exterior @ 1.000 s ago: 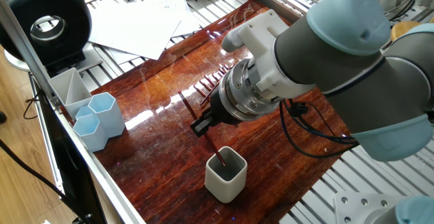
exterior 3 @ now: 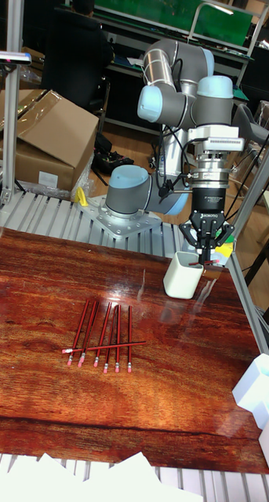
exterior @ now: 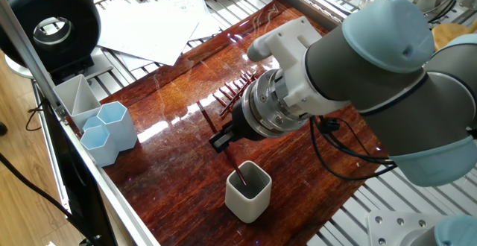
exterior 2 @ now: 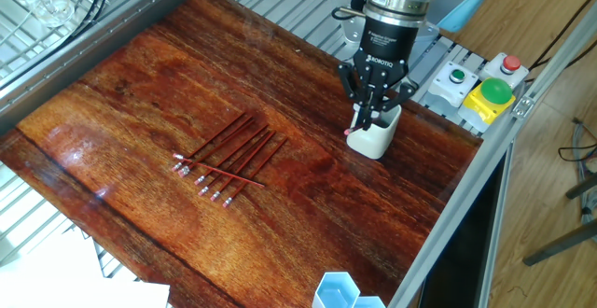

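Observation:
My gripper (exterior: pixel 220 141) is shut on a dark red pencil (exterior: pixel 206 117), which slants through its fingers. In exterior view 1, the pencil's lower end appears within the mouth of the white square cup (exterior: pixel 248 201); how deep it reaches is hard to tell. From the opposite side, a pink eraser end (exterior 2: pixel 348 132) shows beside the fingers, in front of the cup (exterior 2: pixel 373 142). The gripper (exterior 3: pixel 204 261) appears just over the cup's right side in exterior view 3. Several more red pencils (exterior 2: pixel 244 163) lie on the wooden table, one across the others.
Light blue hexagonal holders (exterior: pixel 115 123) stand at the table's edge, beside a white angular container (exterior: pixel 77 97). White papers (exterior: pixel 153 30) lie beyond the board. An emergency-stop box (exterior 2: pixel 492 98) sits near the cup's corner. Bare wood (exterior 3: pixel 176 393) stretches between pencils and holders.
The arm has shifted very slightly downward in exterior view 1, and the held pencil with it. The grip on it looks the same, and the cup has stayed put.

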